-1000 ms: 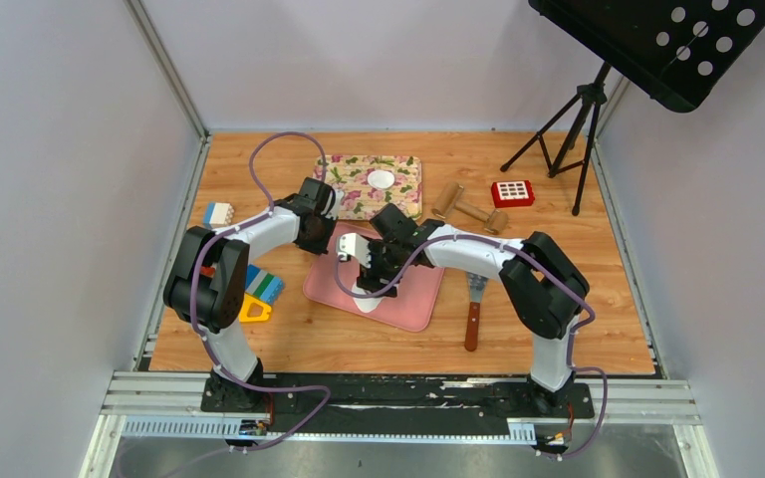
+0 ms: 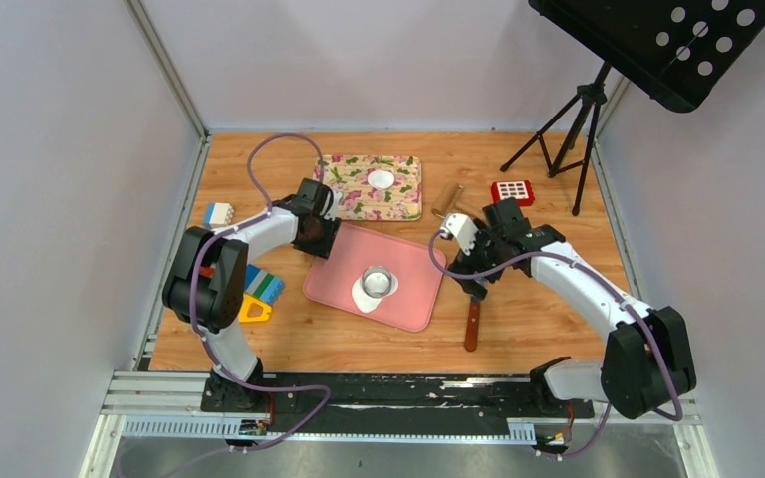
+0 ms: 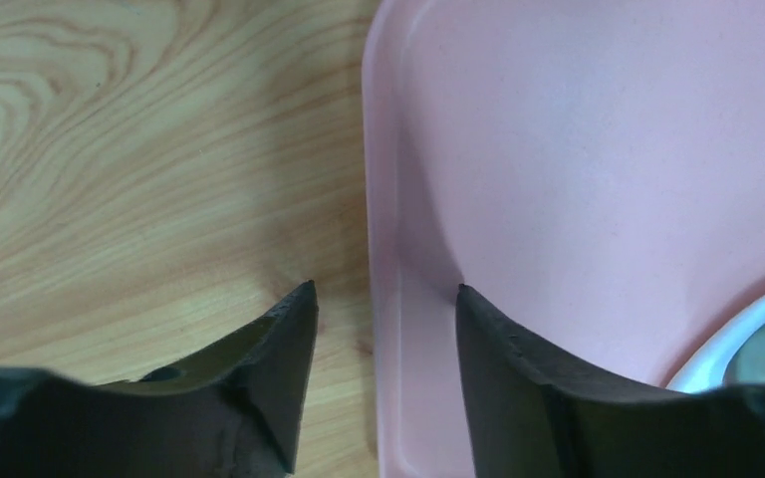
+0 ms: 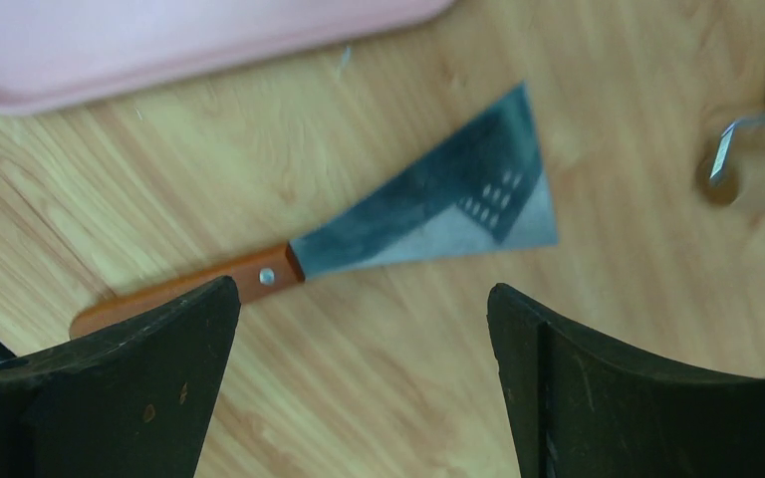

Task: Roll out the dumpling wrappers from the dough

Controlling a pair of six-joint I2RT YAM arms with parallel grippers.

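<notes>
A pink tray (image 2: 413, 299) lies mid-table, bearing flattened white dough (image 2: 364, 299) with a metal ring cutter (image 2: 378, 281) on it. My left gripper is part open astride the tray's left rim, nothing seen held between its fingers. My right gripper stands open over the table right of the tray, above a broad spatula (image 4: 438, 199) with a wooden handle. A wooden rolling pin (image 2: 448, 196) lies behind the right arm. A white round piece (image 2: 381, 179), likely a wrapper, rests on the floral board (image 2: 344, 204).
Toy blocks (image 2: 262, 284) lie left of the tray. A red gridded box (image 2: 513, 191) and a black stand (image 2: 588, 95) stand at the back right. The front right table is clear.
My right gripper has moved right, away from over the dough and cutter, uncovering them, to above the spatula. The left arm has shifted very slightly.
</notes>
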